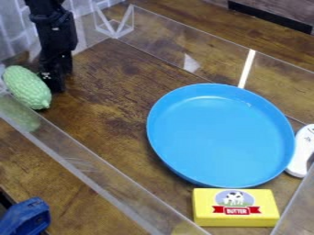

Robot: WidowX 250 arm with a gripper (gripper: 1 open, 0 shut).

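The black gripper (51,72) is low at the upper left, against the clear wall of the tray, beside a pale green textured oblong object (28,86), which looks like a vegetable. Its fingers are dark and partly hidden behind that object, so their spread is unclear.
A large blue plate (218,134) fills the right of the wooden-floored tray. A yellow butter box (234,207) lies at the bottom right, a white object (303,151) at the right edge, and a blue item (22,217) outside at the lower left. The centre-left floor is clear.
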